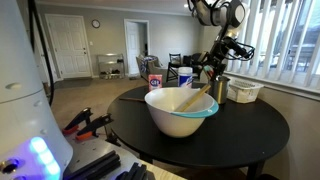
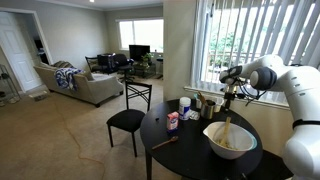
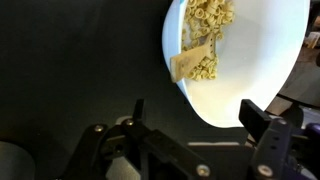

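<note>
My gripper (image 1: pixel 209 72) hangs above the table behind the bowl. The wrist view shows the gripper open, its dark fingers (image 3: pixel 263 122) wide apart and nothing held between them. A large white bowl (image 1: pixel 176 122) with a light-blue patch on its rim stands on the dark round table; in the wrist view the bowl (image 3: pixel 275 60) lies ahead of the fingers. Small tan pieces (image 3: pixel 209 18), like pasta or cereal, lie inside. A wooden utensil (image 3: pixel 190 62) leans over the rim, and its long shape (image 2: pixel 226 132) also shows in both exterior views.
A red-and-white container (image 2: pixel 172 122), a blue-and-white tub (image 2: pixel 185 107) and a metal canister (image 2: pixel 208 107) stand behind the bowl. A wooden spoon (image 2: pixel 164 143) lies near the table's left edge. A white basket (image 1: pixel 243 91) sits at the back right. The table's right side is clear.
</note>
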